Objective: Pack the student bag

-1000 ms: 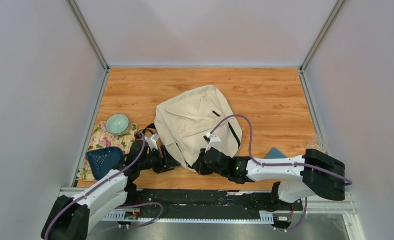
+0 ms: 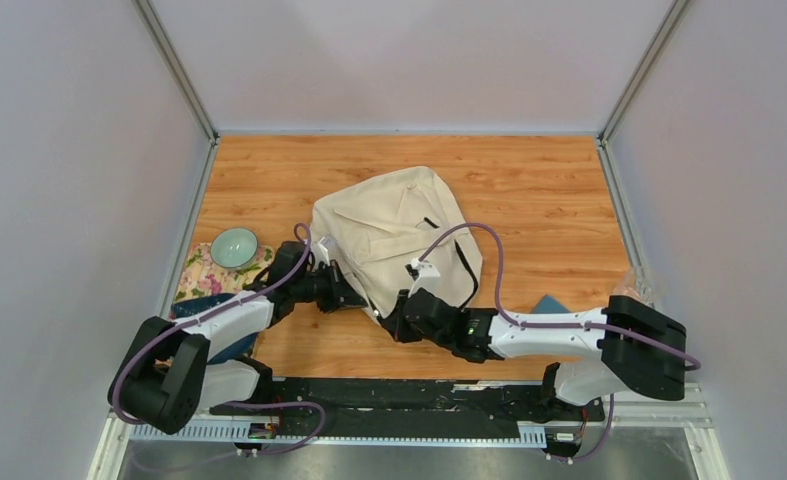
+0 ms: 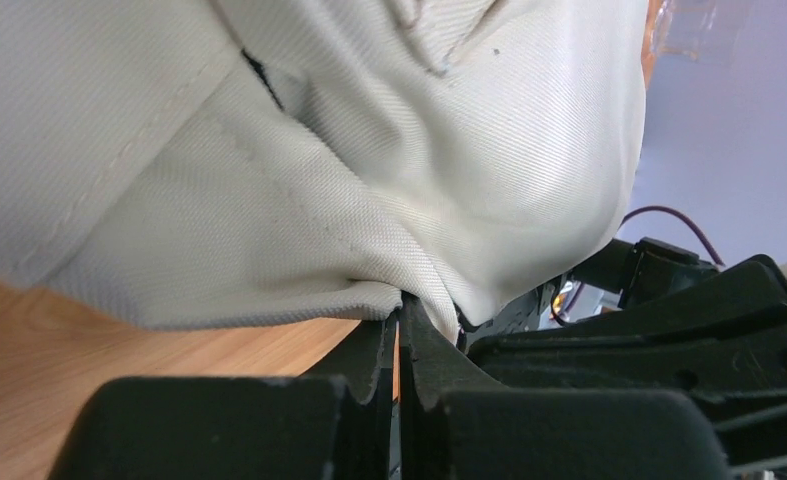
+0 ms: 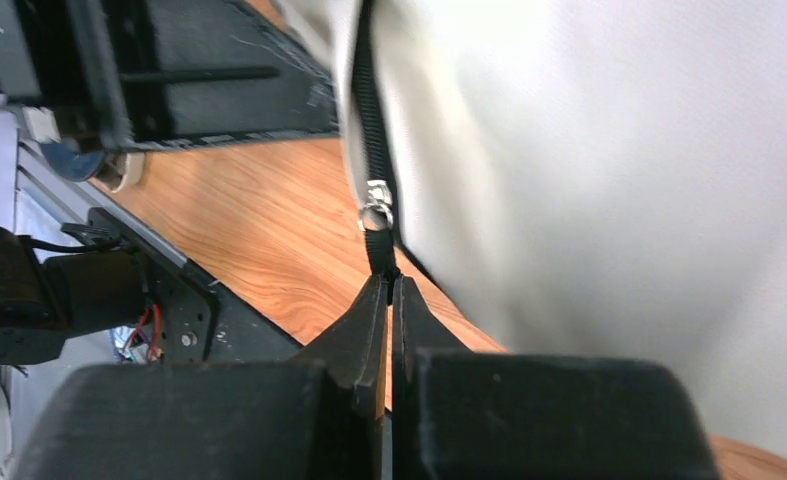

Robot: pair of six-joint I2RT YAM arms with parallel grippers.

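The cream bag (image 2: 389, 210) lies in the middle of the table. My left gripper (image 2: 354, 298) is at its lower-left edge; in the left wrist view the gripper is shut on a folded edge of the cream fabric (image 3: 219, 220). My right gripper (image 2: 394, 328) is at the bag's front. In the right wrist view that gripper is shut on the black zipper pull tab (image 4: 379, 250), which hangs from a metal slider (image 4: 377, 195) on the zipper (image 4: 367, 100).
A mint bowl (image 2: 233, 247) sits on a floral item (image 2: 199, 275) at the left, beside a dark blue item (image 2: 194, 310). A blue-grey object (image 2: 549, 306) and clear plastic (image 2: 636, 283) are at the right. The table's back is clear.
My left arm has moved up and to the right onto the bag's edge, and its gripper has shut there. The bag has shifted slightly upward; the right arm has hardly moved.
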